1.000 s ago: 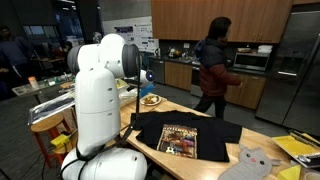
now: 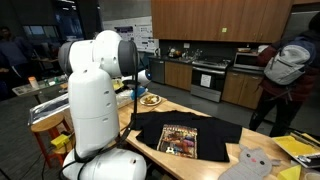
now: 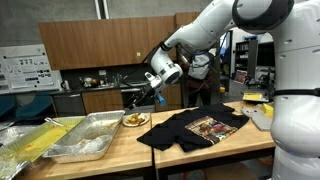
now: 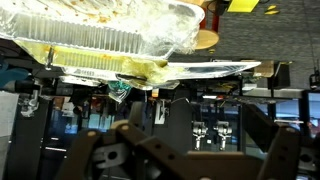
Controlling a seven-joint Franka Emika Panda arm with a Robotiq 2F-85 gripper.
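My arm reaches toward the far left of the table, its gripper (image 3: 150,82) raised in the air near a plate of food (image 3: 136,119). In the wrist view the gripper stands open, its dark fingers wide apart and nothing held between them. Along that view's top lies a foil tray (image 4: 120,25). The plate (image 2: 150,100) is also visible in exterior view 1. A black cloth (image 3: 180,135) covers the middle of the table, with a colourful flat piece (image 2: 179,140) on it.
Metal trays (image 3: 82,146) line the left side of the table. A grey animal-shaped mat (image 2: 250,163) and yellow items (image 2: 295,146) sit at the right. Someone with a backpack (image 2: 291,62) stands behind the table. Bare wood shows in front of the trays.
The person behind the table has walked to the right, toward the edge of exterior view 1. The table items look unmoved.
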